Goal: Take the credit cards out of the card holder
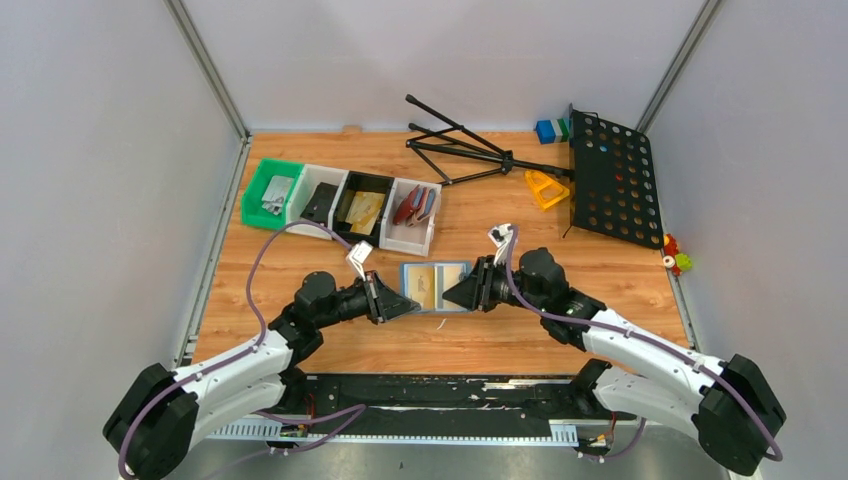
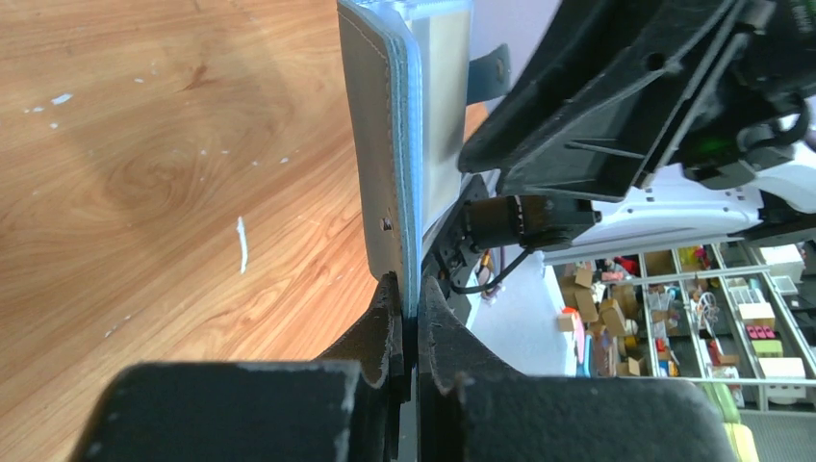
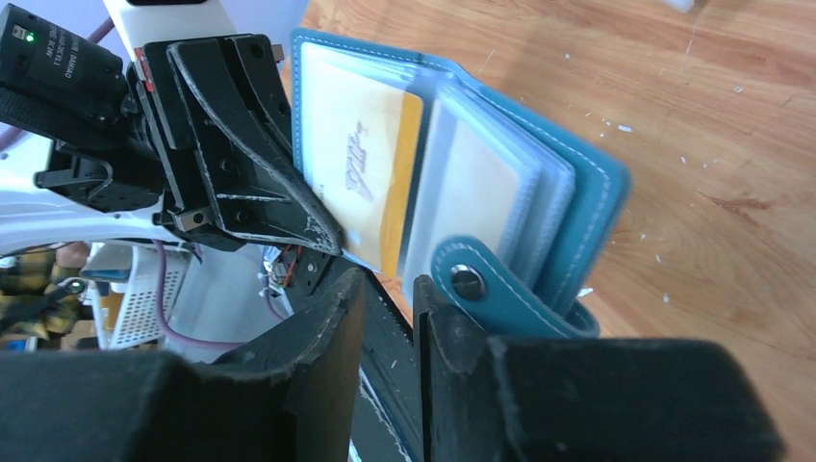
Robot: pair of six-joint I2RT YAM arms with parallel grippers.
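The blue card holder (image 1: pixel 452 273) is spread open above the middle of the table, with my left gripper (image 1: pixel 412 306) shut on its left part. Edge-on in the left wrist view, the holder (image 2: pixel 385 144) rises from between the fingertips. Inside it, the right wrist view shows a white card with a yellow edge (image 3: pixel 356 154) on one side and clear sleeves (image 3: pixel 471 173) on the other. My right gripper stands open by a narrow gap, close to the holder's right side. Its fingers are near the snap strap (image 3: pixel 500 289); whether they touch it I cannot tell.
Behind stands a row of bins: green (image 1: pixel 250 200), white (image 1: pixel 310 185), black (image 1: pixel 375 185) and white (image 1: pixel 410 240), holding small items. A black stand (image 1: pixel 615 180) lies at the back right beside a yellow triangular piece (image 1: pixel 545 190). The table in front is clear.
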